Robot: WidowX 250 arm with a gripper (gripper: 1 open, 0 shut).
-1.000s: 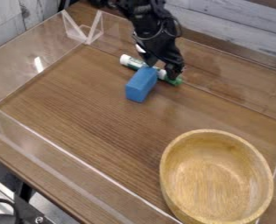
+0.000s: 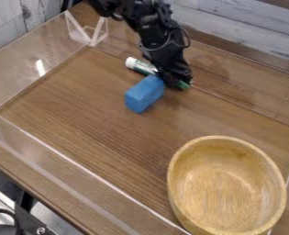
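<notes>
The black gripper [image 2: 172, 77] is low over the table at the upper middle, above a white and green cylinder [image 2: 138, 66] that lies there and is largely hidden by it. Its fingertips are too dark and small to show whether they are open or shut. A blue block [image 2: 144, 94] lies just in front of the gripper, toward the middle of the table.
A large yellow oval bowl [image 2: 227, 184] stands at the front right of the wooden table. Clear plastic edging runs along the left side. The left and centre front of the table are clear, as is the right side behind the bowl.
The gripper has shifted slightly and come lower over the cylinder, covering more of it. The blue block has been nudged slightly toward the front left and turned.
</notes>
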